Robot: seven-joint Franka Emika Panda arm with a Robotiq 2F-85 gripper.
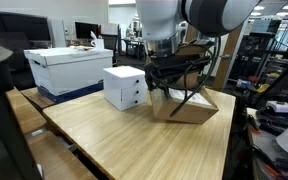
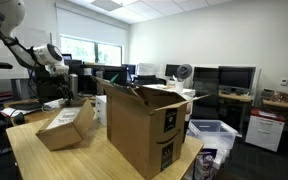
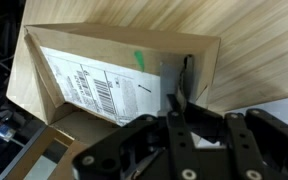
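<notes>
A brown open cardboard box (image 1: 189,108) with a white label is tilted on the wooden table (image 1: 134,145), as its slanted side (image 2: 66,128) also shows. My gripper is at one edge of this box, shut, with what looks like the box wall between its fingers. In the wrist view the label (image 3: 99,85) and a small green mark lie just ahead of the fingers. A dark, thin, curved thing (image 3: 183,72) runs by the fingertips; what it is cannot be made out. The fingertips are mostly hidden in the exterior views.
A white box (image 1: 125,87) stands behind the cardboard box, and a larger white storage box (image 1: 74,70) is farther back. A big cardboard carton (image 2: 149,130) stands on the table nearer the second exterior camera. The table's front left is clear.
</notes>
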